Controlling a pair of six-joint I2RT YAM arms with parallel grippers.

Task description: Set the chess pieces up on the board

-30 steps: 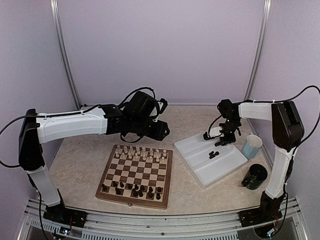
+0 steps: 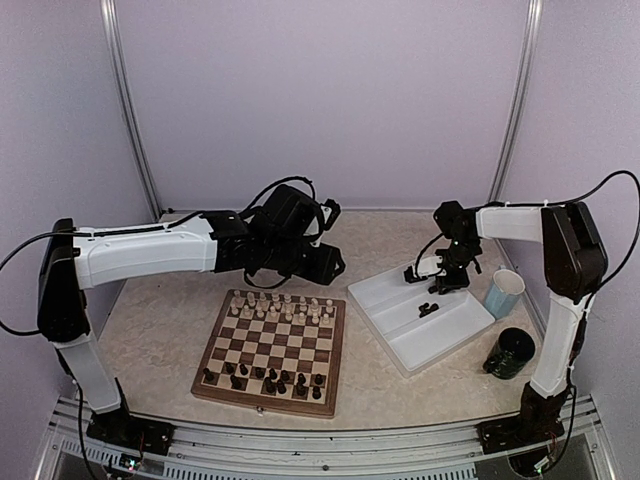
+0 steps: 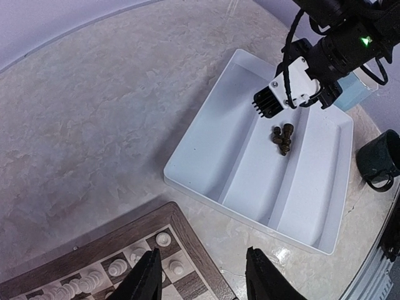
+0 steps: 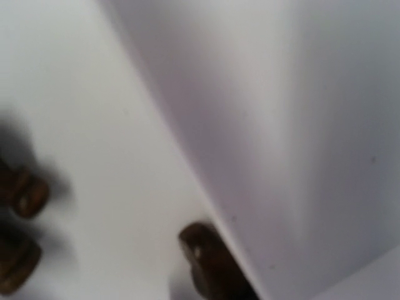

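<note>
The chessboard [image 2: 267,352] lies at the front left, with white pieces [image 2: 285,309] along its far side and dark pieces [image 2: 271,384] along its near side. In the white tray [image 2: 407,362], several dark pieces [image 3: 284,139] lie loose in the middle compartment. My right gripper [image 2: 440,286] is low over the tray's far right part. The right wrist view has a dark piece [image 4: 209,259] at its bottom edge, beside a tray divider; the right fingertips are hidden there. My left gripper hangs open and empty near the board's far right corner.
Right of the tray stand a light blue cup [image 2: 504,293] and a dark mug [image 2: 509,353]. A tall divider [image 4: 181,147] runs close by the right gripper. Clear tabletop [image 3: 106,119] stretches behind the board.
The left arm has shifted slightly to the right. My right arm stays nearly still, low over the tray. The pieces on the board have not moved.
</note>
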